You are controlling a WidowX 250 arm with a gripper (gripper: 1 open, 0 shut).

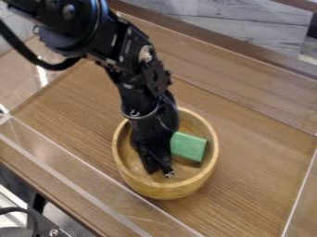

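Observation:
A round yellow wooden bowl (173, 189) sits on the wooden tabletop near the front middle. A green block (187, 147) lies in the bowl's right half. My black gripper (158, 163) reaches down into the bowl to the left of the block, its fingertips low inside. It looks shut; whether anything is between the fingers is hard to see.
The wooden table (247, 102) is clear behind and to the right of the bowl. A clear edge strip runs along the front left, with a dark cable at the lower left corner. A pale wood-panel wall stands at the back.

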